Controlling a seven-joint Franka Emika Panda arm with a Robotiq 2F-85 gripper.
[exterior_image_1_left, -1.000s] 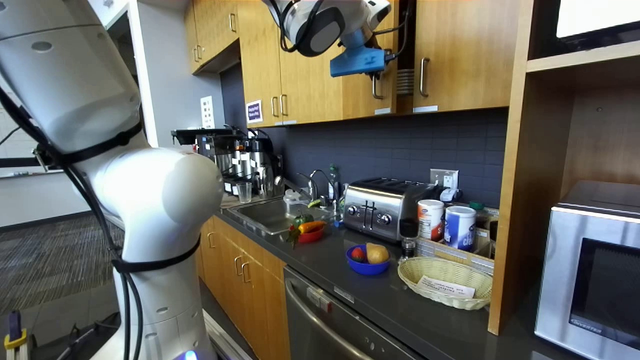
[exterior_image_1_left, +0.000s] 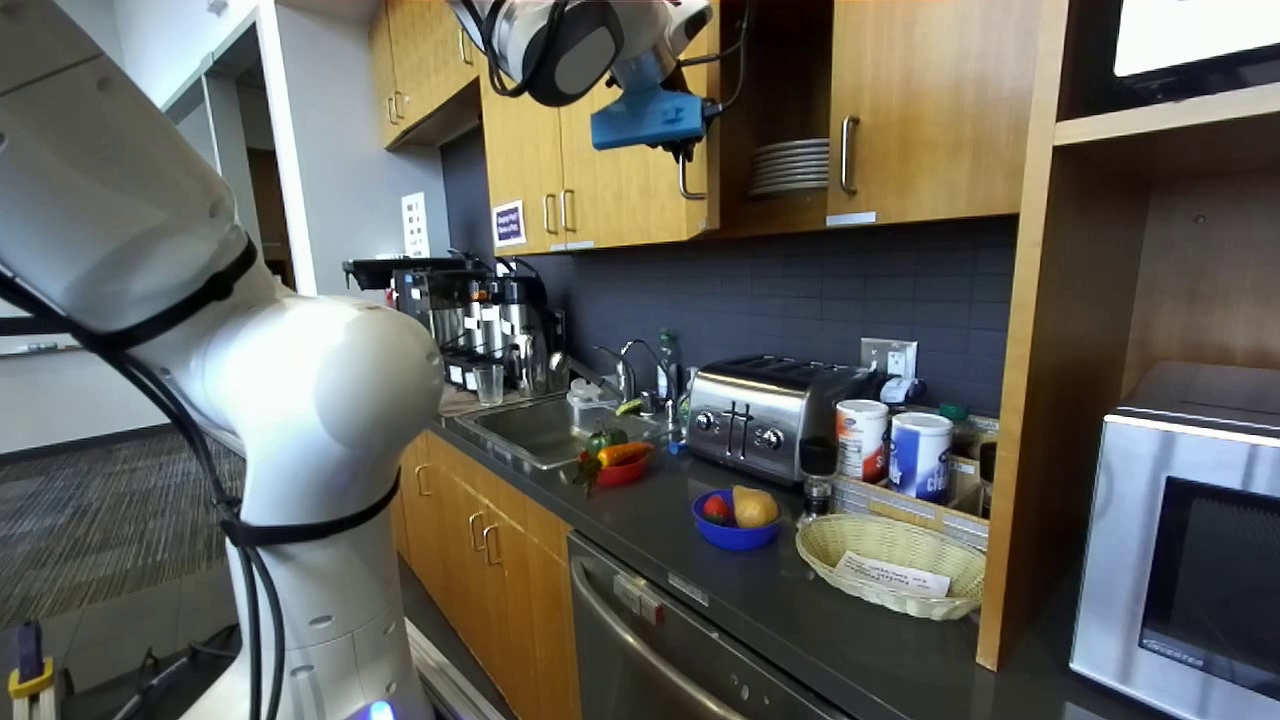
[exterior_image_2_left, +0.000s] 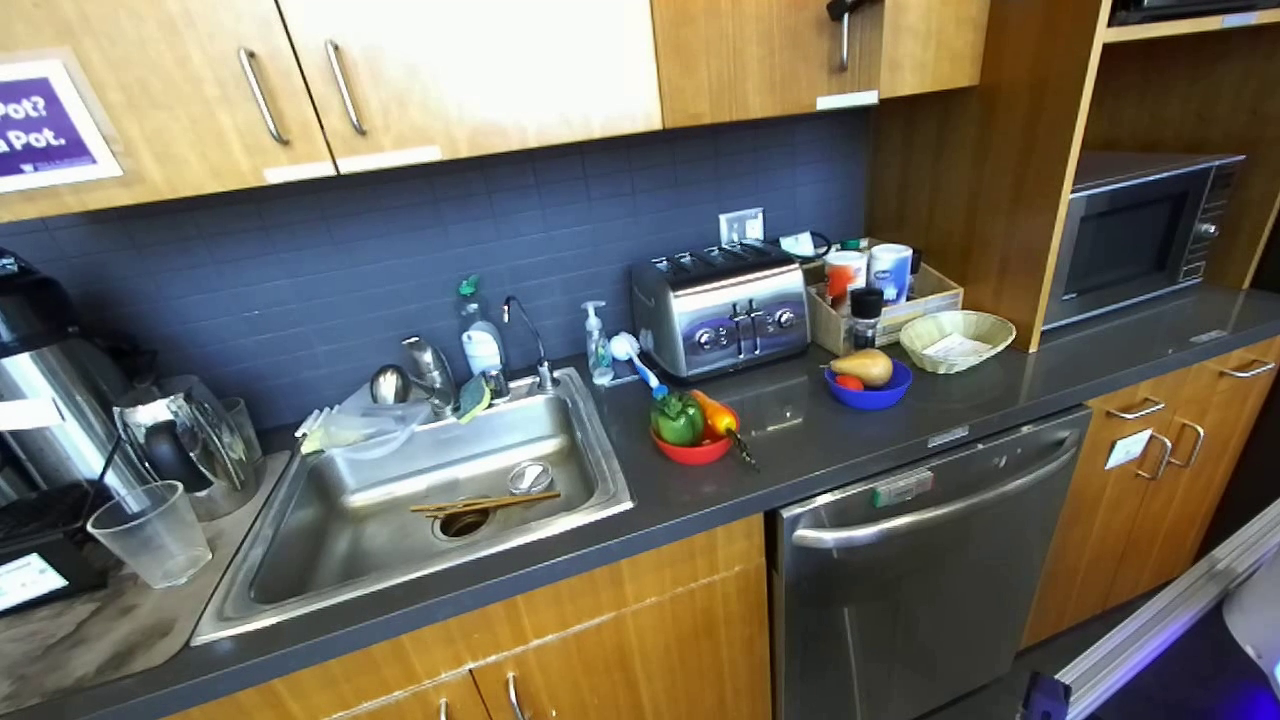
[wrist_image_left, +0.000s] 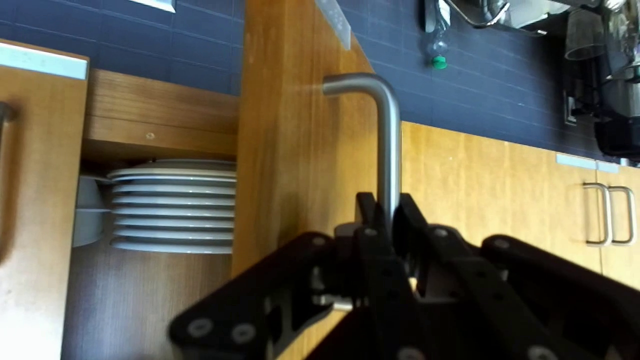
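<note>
My gripper is shut on the metal handle (wrist_image_left: 388, 144) of an upper cabinet door (wrist_image_left: 288, 120), both fingers closed around the bar's lower part. That door stands swung outward, and a stack of white plates (wrist_image_left: 174, 207) shows inside the cabinet. In exterior view 1 the gripper (exterior_image_1_left: 685, 154) is at the handle under the blue mount, with the plates (exterior_image_1_left: 789, 166) visible to its right. Only the door's lower part and handle (exterior_image_2_left: 845, 42) appear at the top of exterior view 2.
Neighbouring cabinet doors (exterior_image_1_left: 924, 108) are closed on the right. Below, the counter holds a toaster (exterior_image_1_left: 774, 414), a blue bowl (exterior_image_1_left: 734, 535), a red bowl (exterior_image_2_left: 693, 454) and a wicker basket (exterior_image_1_left: 890, 564). A sink (exterior_image_2_left: 444, 480) lies further left.
The gripper has moved left in exterior view 1 with the handle. The door has swung wider, uncovering more of the cabinet's inside and the plates.
</note>
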